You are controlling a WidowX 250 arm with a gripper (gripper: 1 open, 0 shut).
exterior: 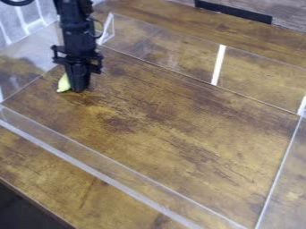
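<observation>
The black arm reaches down from the top left, its gripper (pixel 79 79) low over the left end of a walled wooden area. A pale yellow-green elongated object (pixel 63 84) lies right at the fingertips, mostly on their left and partly hidden behind them. The gripper looks shut; whether any of the object is between the fingers is unclear.
Clear plastic walls (pixel 167 61) surround the wooden surface (pixel 180 134), which is otherwise empty across the middle and right. A dark slotted strip sits on the wood at the top right, outside the walls.
</observation>
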